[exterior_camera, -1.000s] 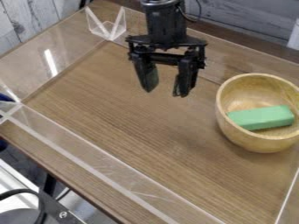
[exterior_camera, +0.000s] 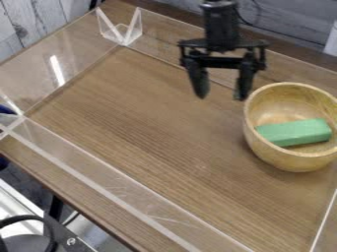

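Note:
My black gripper hangs over the upper middle of the wooden table, blurred, its two fingers spread open with nothing visible between them. Right of it and lower, a round wooden bowl holds a green block lying inside it.
The table is mostly clear across the middle and left. A small clear plastic piece sits at the back left. Transparent strips run along the left edges, and a dark cable lies at the bottom left corner.
My gripper has moved right and slightly up in the view, and is now blurred. The bowl and green block look unchanged.

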